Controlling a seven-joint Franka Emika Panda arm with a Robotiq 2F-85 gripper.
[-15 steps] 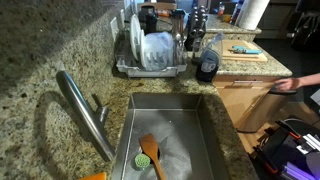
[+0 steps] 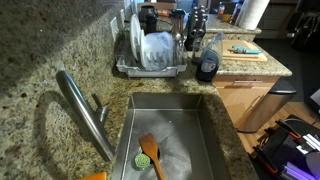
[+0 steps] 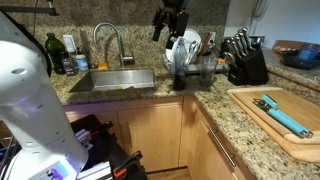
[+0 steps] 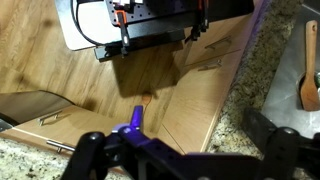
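Note:
My gripper (image 3: 183, 32) hangs high in front of the dish rack, pointing down, and its two dark fingers look spread apart in exterior view 2. Nothing shows between them there. In the wrist view they are dark, blurred shapes along the bottom edge, above the floor and cabinet fronts. A wooden spatula (image 2: 149, 148) lies in the steel sink (image 2: 180, 118), across a round green thing. Part of the spatula (image 4: 310, 80) also shows at the right of the wrist view.
The dish rack (image 2: 152, 70) holds clear dishes, with a dark-based pitcher (image 2: 209, 62) beside it. A curved faucet (image 2: 85, 112) rises by the sink. On the right counter, a wooden board (image 3: 275, 122) carries a blue-handled tool (image 3: 282, 117); a knife block (image 3: 247, 66) stands behind.
A person's hand, seen earlier at the right edge by the cabinet front, is now out of view. The sink and the things in it look unmoved.

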